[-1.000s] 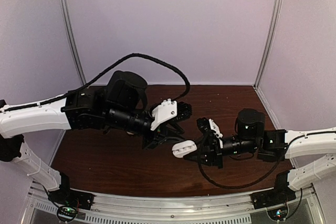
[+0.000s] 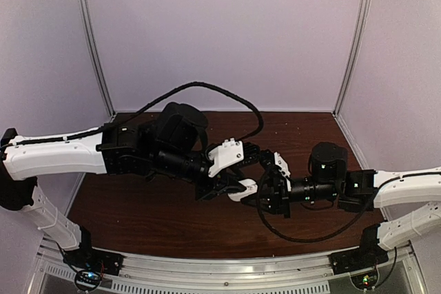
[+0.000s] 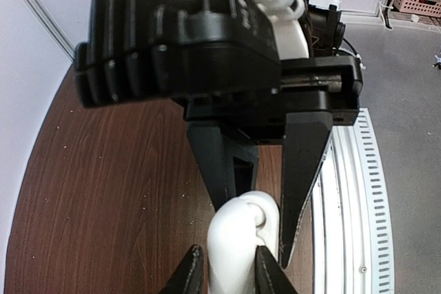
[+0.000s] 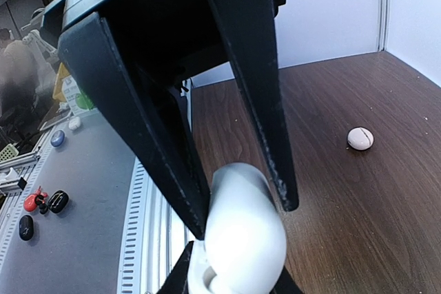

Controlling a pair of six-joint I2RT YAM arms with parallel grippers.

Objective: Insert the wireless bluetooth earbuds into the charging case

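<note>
The white earbud case (image 2: 241, 191) is held up between the two grippers at the centre. My right gripper is shut on it, fingertips at the bottom of its own wrist view. My left gripper is part open, its fingertips around the near side of the white case (image 3: 231, 242). Whether its fingers touch the case I cannot tell. The right gripper's long black fingers stand behind the case in the left wrist view. An earbud inside cannot be told apart clearly.
A small round white object (image 4: 360, 138) lies on the dark wooden table (image 4: 344, 211). Side walls and a metal front rail bound the work area.
My left arm has moved right and slightly down, bringing its gripper onto the case held by the right gripper. The right arm is almost still.
</note>
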